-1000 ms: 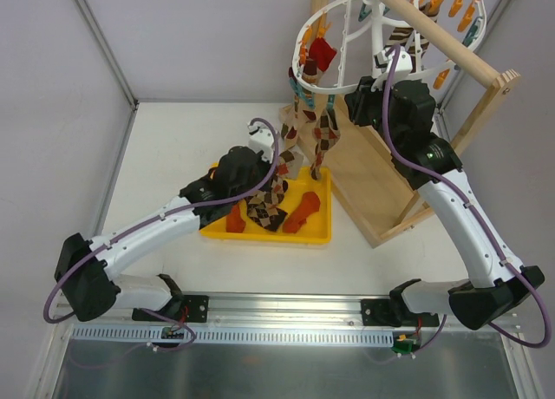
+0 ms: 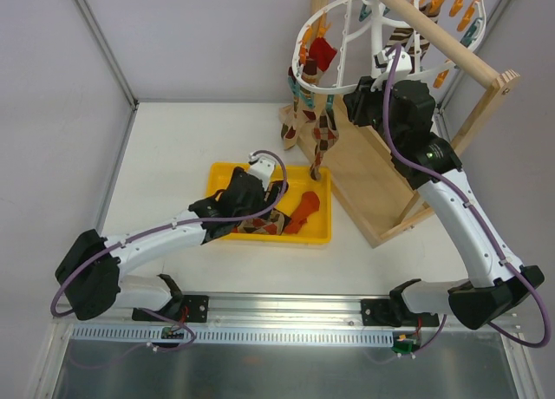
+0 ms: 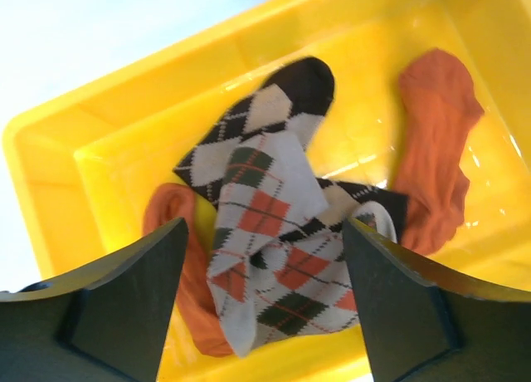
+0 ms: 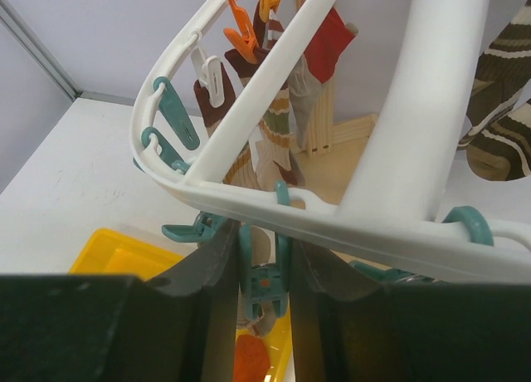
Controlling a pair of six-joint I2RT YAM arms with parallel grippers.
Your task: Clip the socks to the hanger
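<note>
My left gripper (image 2: 264,182) is above the yellow bin (image 3: 116,108), its fingers apart and empty. Below it are argyle socks (image 3: 270,212) and orange socks (image 3: 430,149). My right gripper is at the white hanger ring (image 4: 340,224), shut on a teal clip (image 4: 265,284). Several socks (image 2: 325,134) hang from clips on the hanger, some patterned, one red and grey.
The hanger is on a wooden frame (image 2: 473,113) at the right, over a wooden base (image 2: 364,186). The white table (image 2: 165,147) is clear left of the bin.
My left gripper went down toward the bin from higher up and is now empty. The argyle socks lie differently in the bin. The right arm is still.
</note>
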